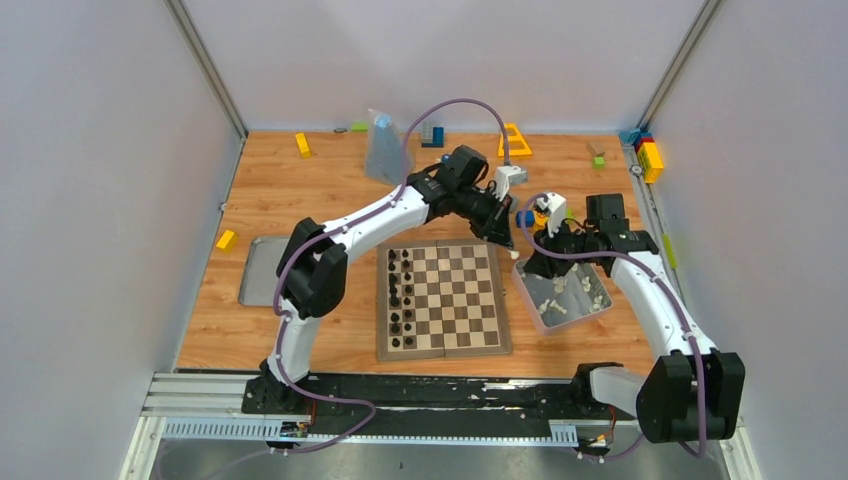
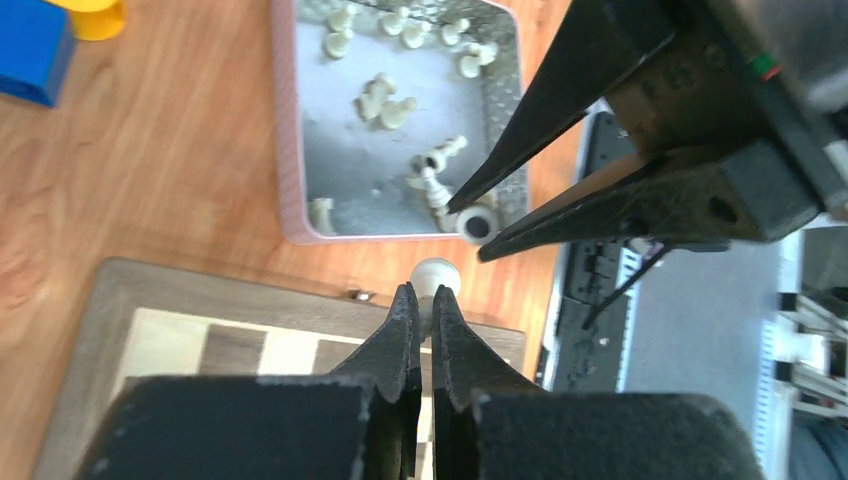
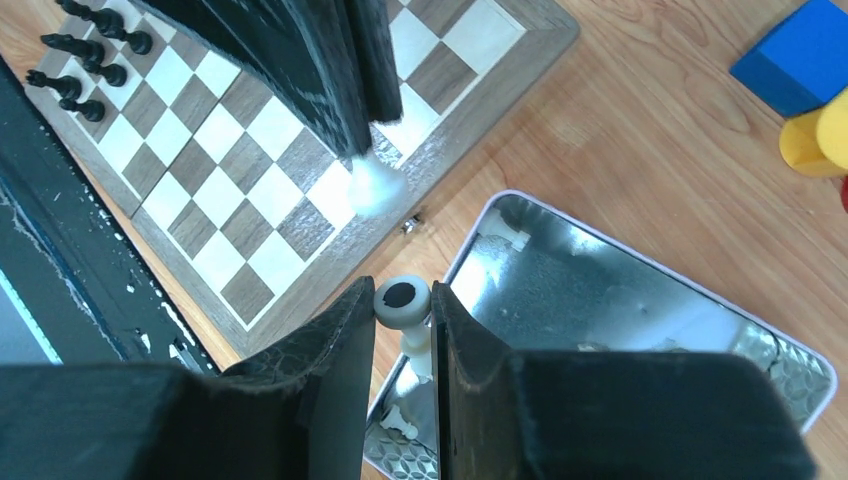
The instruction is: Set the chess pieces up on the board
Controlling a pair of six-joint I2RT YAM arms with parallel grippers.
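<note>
In the left wrist view my left gripper is shut on a white chess piece [image 2: 437,275], whose rounded end pokes out past the fingertips. My right gripper is shut on another white piece [image 3: 400,292], its dark-bottomed base facing up in the right wrist view. The two grippers are close together but apart, above the gap between the chessboard [image 1: 445,354] and the pink-rimmed box [image 1: 541,325]. Black pieces [image 1: 394,302] stand in two columns on the board's left side. The board's right side is bare of pieces.
Several white pieces [image 2: 378,97] lie loose in the box. Blue [image 3: 795,60] and yellow [image 3: 805,150] toy blocks sit beyond it. A grey tray [image 1: 258,275] lies left of the board, a clear bag-like object [image 1: 385,155] behind.
</note>
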